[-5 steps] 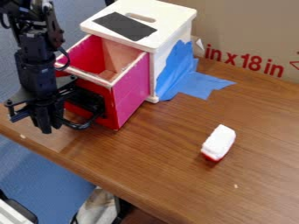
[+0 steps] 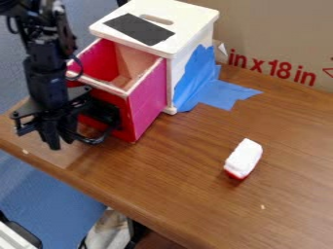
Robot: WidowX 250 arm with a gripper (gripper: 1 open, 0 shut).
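Observation:
My black gripper (image 2: 62,121) is low at the front-left of a pink wooden drawer (image 2: 146,101), which is pulled out from a white cabinet (image 2: 189,26) with a dark panel on top. The drawer's inside looks empty where visible; the arm hides part of its front. I cannot see clearly whether the fingers are open or shut, or touching the drawer. A white brush-like block (image 2: 243,158) with a red underside lies alone on the wooden table (image 2: 169,195), to the right.
Blue tape (image 2: 208,88) runs from the cabinet's side onto the table. A cardboard box (image 2: 279,39) stands at the back right. The table's left edge drops to the floor near my gripper. The right and front of the table are mostly clear.
My arm and gripper have shifted very slightly; the drawer, cabinet and white block look unmoved.

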